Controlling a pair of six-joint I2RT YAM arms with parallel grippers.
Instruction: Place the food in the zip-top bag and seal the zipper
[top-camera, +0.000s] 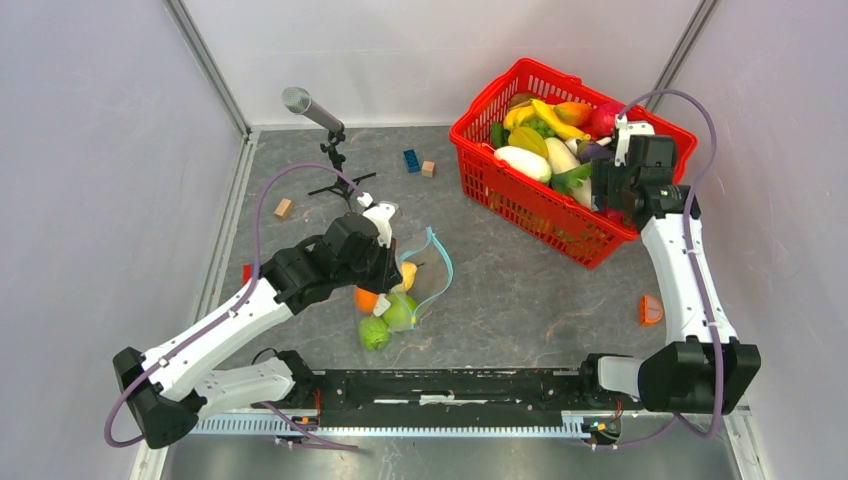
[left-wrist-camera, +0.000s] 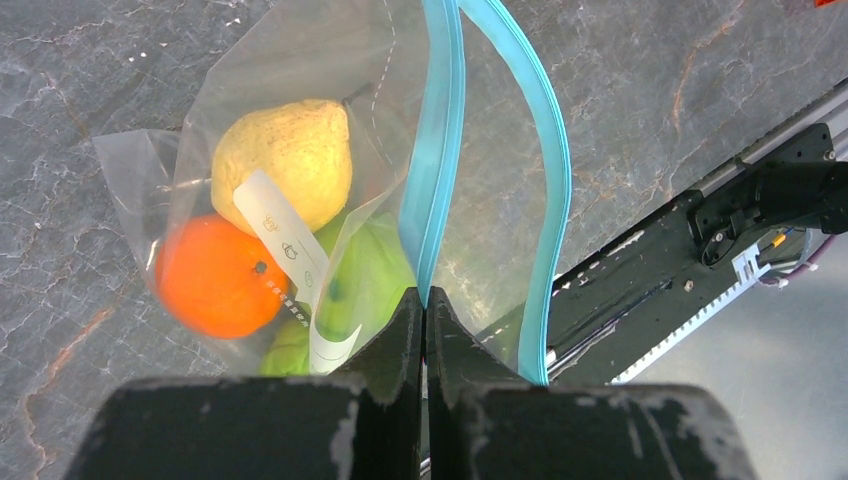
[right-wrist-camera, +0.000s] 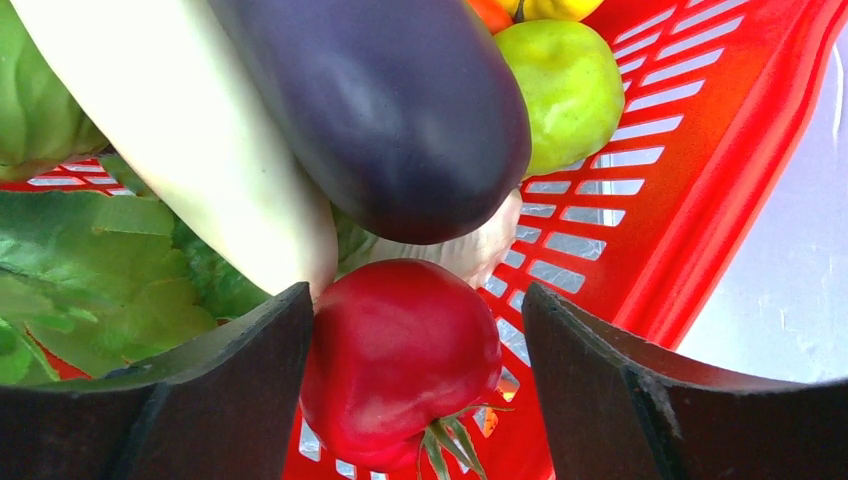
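Observation:
The clear zip top bag (left-wrist-camera: 390, 130) lies with its blue zipper rim (left-wrist-camera: 545, 130) spread wide. Inside it are a yellow pear (left-wrist-camera: 290, 165), an orange fruit (left-wrist-camera: 215, 280) and green produce (left-wrist-camera: 365, 280). My left gripper is shut on one side of the blue rim. Over in the red basket (top-camera: 535, 215), my right gripper is part open, its fingers standing on either side of a red tomato (right-wrist-camera: 400, 350) with a green stem. A small gap shows between the tomato and the right-hand finger (right-wrist-camera: 570, 340).
Close around the tomato lie an eggplant (right-wrist-camera: 400, 110), a long white vegetable (right-wrist-camera: 190, 130) and leafy greens (right-wrist-camera: 90, 260). The basket's wall (right-wrist-camera: 700, 190) rises just right of the gripper. A microphone stand (top-camera: 338, 160) is behind the left arm. The middle of the table is clear.

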